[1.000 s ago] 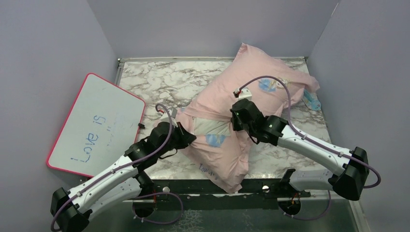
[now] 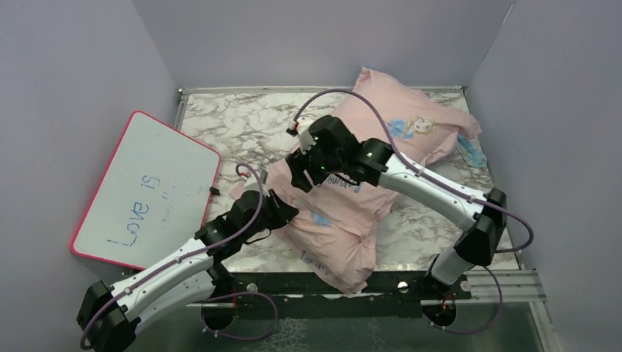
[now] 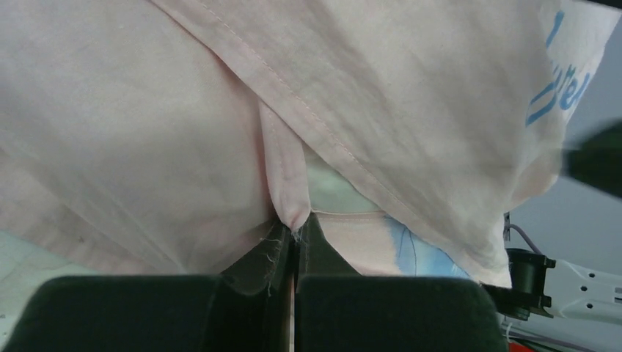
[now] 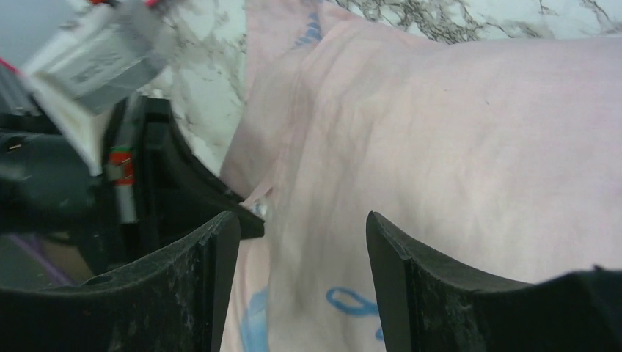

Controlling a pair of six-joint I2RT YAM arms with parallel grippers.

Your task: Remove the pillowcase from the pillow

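The pink pillowcase (image 2: 352,213) lies rumpled across the table, with blue prints and lettering, its lower corner over the front edge. In the left wrist view, my left gripper is shut on a narrow hemmed fold of the pillowcase (image 3: 284,172). Beside that fold shows a small pale-green patch of the pillow (image 3: 334,187); cloth hides the rest. Above the left gripper, my right gripper (image 2: 306,180) stands open over the pillowcase near its left side. Its spread fingers (image 4: 220,257) have pink cloth below and between them, not gripped.
A red-framed whiteboard (image 2: 147,194) leans at the left of the table. Bare marbled tabletop (image 2: 242,121) shows at the back left and front right. A bluish crumpled item (image 2: 472,152) sits by the right edge. Grey walls enclose the sides and back.
My right gripper has let go of the cloth and moved left, close to the left gripper. Pink fabric now covers most of the pale strip seen a second ago at the opening. The left arm has barely moved.
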